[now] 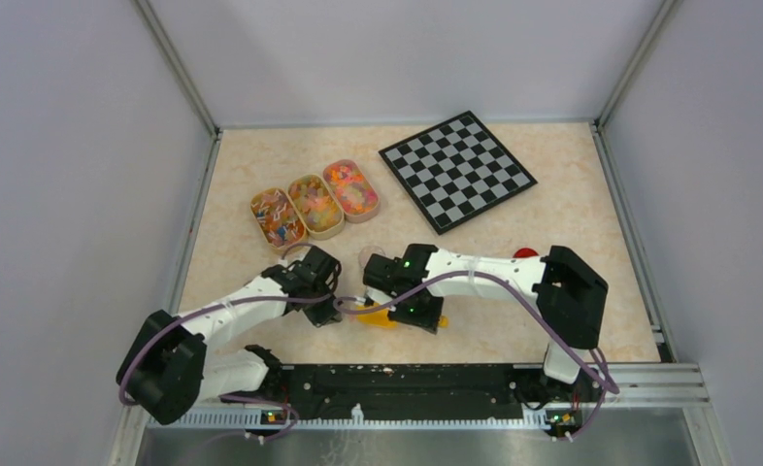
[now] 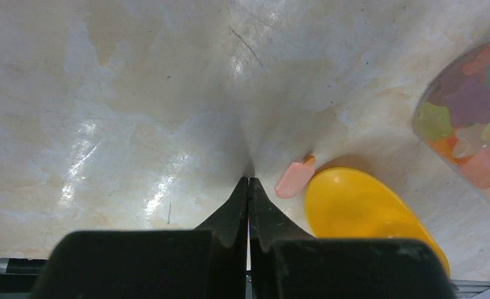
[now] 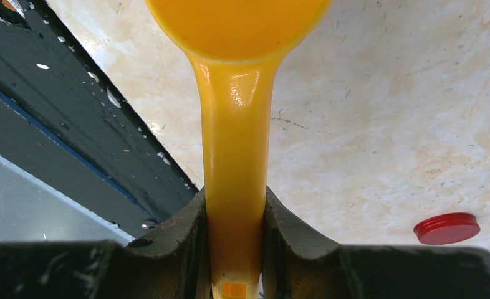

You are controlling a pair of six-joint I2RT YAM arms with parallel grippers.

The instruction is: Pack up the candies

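In the left wrist view, a pink popsicle-shaped candy lies on the table beside the bowl of a yellow scoop. My left gripper is shut, its tips just left of that candy, with nothing showing between them. The right gripper is shut on the scoop's handle, which runs straight up the right wrist view toward its empty-looking bowl. A clear jar with colourful candies inside stands near the scoop. In the top view both grippers work close together at the front centre.
Bins of mixed candies stand together at back left. A checkered board lies at back right. A red lid rests on the right side. The far right edge of the table is clear.
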